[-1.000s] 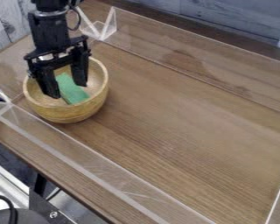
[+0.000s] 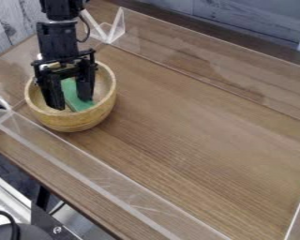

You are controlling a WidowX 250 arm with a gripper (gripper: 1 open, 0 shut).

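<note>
A wooden bowl (image 2: pixel 82 119) sits on the wooden table at the left, with a green object (image 2: pixel 80 90) inside it. My black gripper (image 2: pixel 63 91) is lowered into the bowl from above, over and partly in front of the green object, its fingers apart. Whether it touches the object is too small to tell.
The wooden table (image 2: pixel 202 131) is clear across the middle and right. Clear tape or plastic strips lie at the top and left edges. Black cables or fittings show at the lower left, off the table's edge.
The arm has shifted slightly right and its wrist stands more upright, with the fingers lower over the green object in the bowl.
</note>
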